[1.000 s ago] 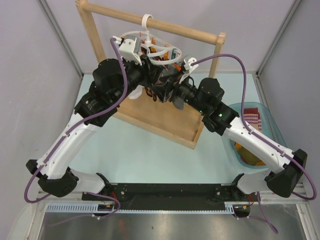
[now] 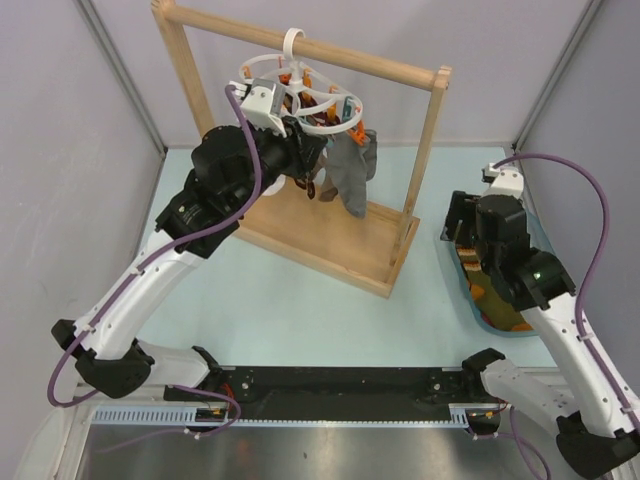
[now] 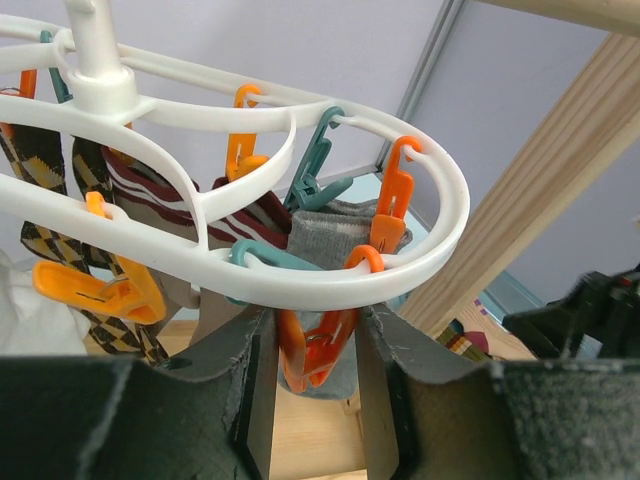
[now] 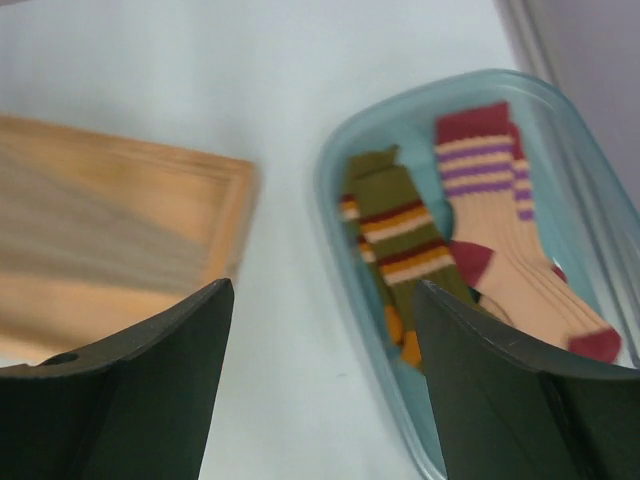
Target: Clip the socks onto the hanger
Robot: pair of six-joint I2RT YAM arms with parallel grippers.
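At the front rim of the white round hanger (image 3: 300, 285), my left gripper is shut on an orange clip (image 3: 292, 345). A grey sock (image 3: 325, 235) hangs right behind that clip; in the top view the grey sock (image 2: 350, 170) dangles below the ring's right side. Whether the held clip pinches it is hidden. Several other socks, such as a black-and-tan checked one (image 3: 40, 165), hang there too. Over the left edge of the blue basket, my right gripper stands open and empty. Inside lie green striped socks (image 4: 405, 220) and pink-and-purple striped socks (image 4: 490, 190).
A wooden stand (image 2: 425, 150) carries the hanger, its right post standing between the two arms. The blue basket (image 4: 340, 240) sits at the table's right edge. The front of the white table (image 2: 300, 320) is bare.
My right gripper has left the hanger and swung right to above the basket. My left gripper has barely shifted at the ring. The grey sock now shows clear of the right gripper.
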